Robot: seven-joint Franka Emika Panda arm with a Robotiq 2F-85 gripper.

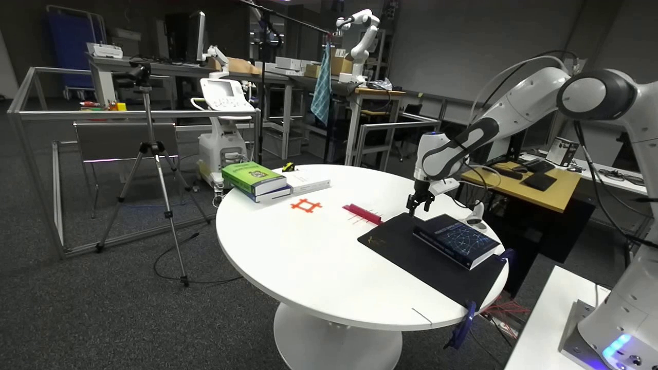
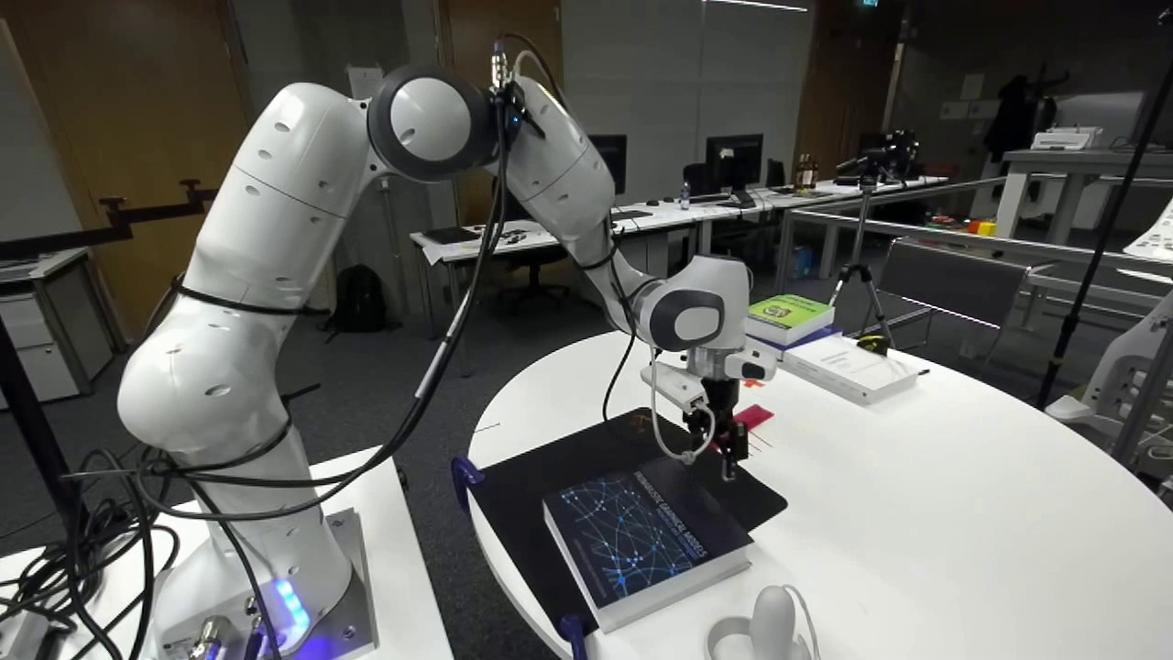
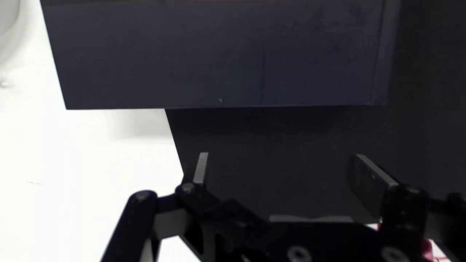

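Observation:
A thick dark blue book (image 2: 649, 539) with a network pattern lies flat on the black mat (image 1: 388, 238), its cover up. Just past the book's top edge hangs my gripper (image 1: 420, 206), pointing down and apart from the book. In the wrist view the fingers of my gripper stand wide apart, with only dark mat visible between them. The book's dark edge (image 3: 218, 56) fills the top of that view, beyond the fingertips.
A green book (image 1: 253, 177) is stacked with other books at the table's far side. A red object (image 1: 362, 213) and an orange hash-shaped piece (image 1: 306, 205) lie nearby. A white VR controller (image 2: 772, 627) sits close to the book. Blue clamps (image 1: 461, 327) grip the table edge. The table's front-left is clear.

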